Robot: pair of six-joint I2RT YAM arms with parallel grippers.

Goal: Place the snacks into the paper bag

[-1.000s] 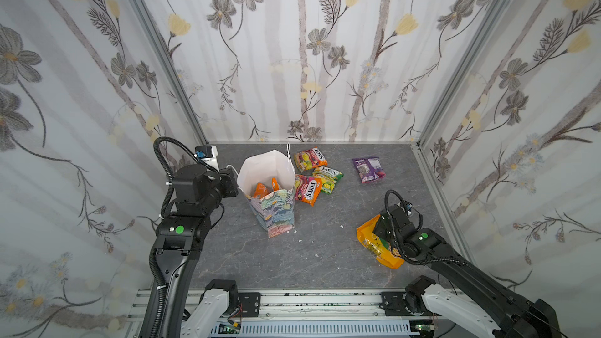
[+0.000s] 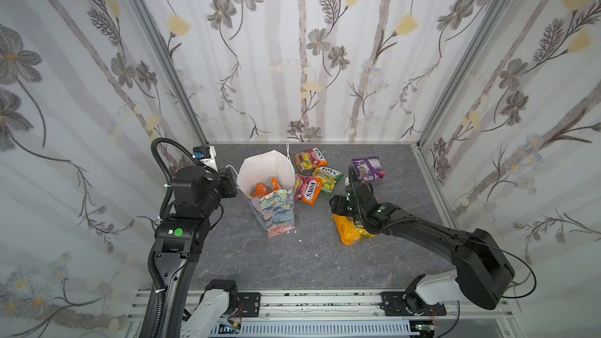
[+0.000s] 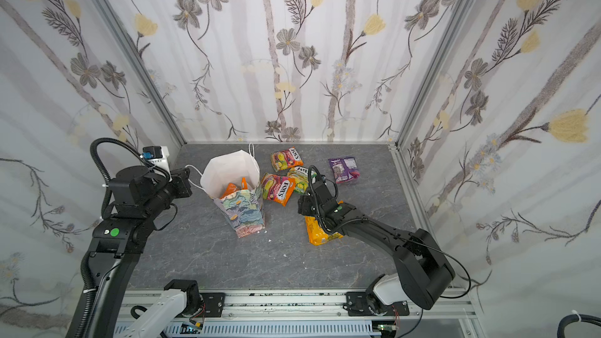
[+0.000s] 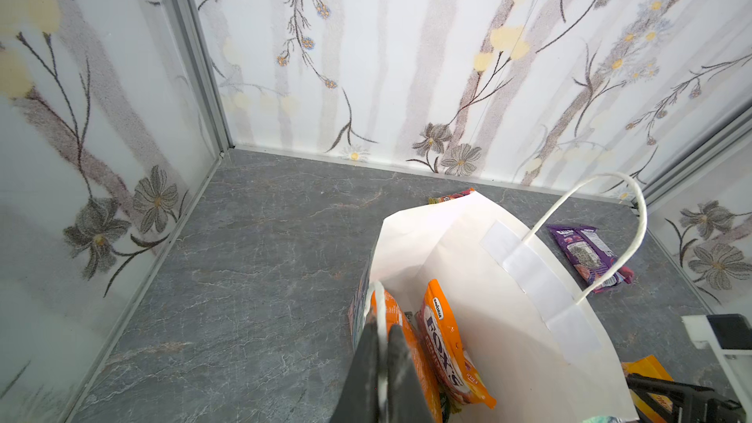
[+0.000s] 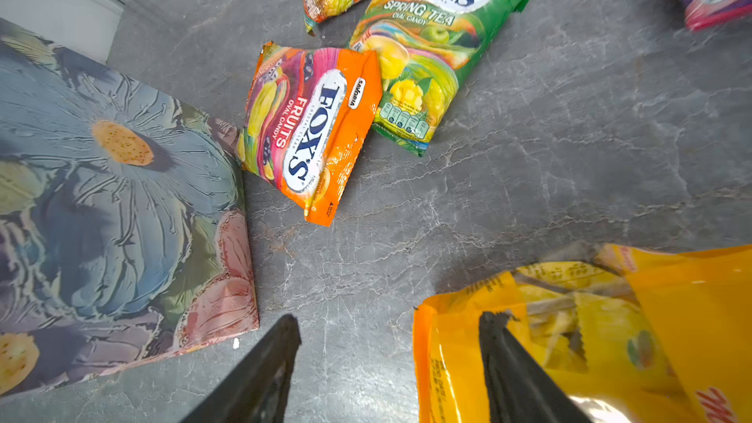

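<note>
The patterned paper bag (image 2: 274, 209) stands upright, mouth open, with orange packets (image 4: 442, 344) inside. Beside its left rim my left gripper is shut, the thin white handle (image 4: 380, 309) running between its fingers. My right gripper is open above the table, right of the bag. A large yellow packet (image 5: 564, 329) lies under and beside its right finger, with bare table between the fingers. An orange Fox's packet (image 5: 313, 129) lies against the bag's right side, touching a green one (image 5: 438, 39). Another orange packet (image 2: 310, 159) is behind them.
A purple packet (image 3: 343, 169) lies alone at the back right. The bag's far handle (image 4: 638, 211) stands up above the rim. Grey table (image 2: 313, 263) is clear in front of the bag, apart from small white specks.
My right arm has swung left and toward the back. The yellow packet has shifted left and slightly back with it. My left arm and the paper bag look unchanged.
</note>
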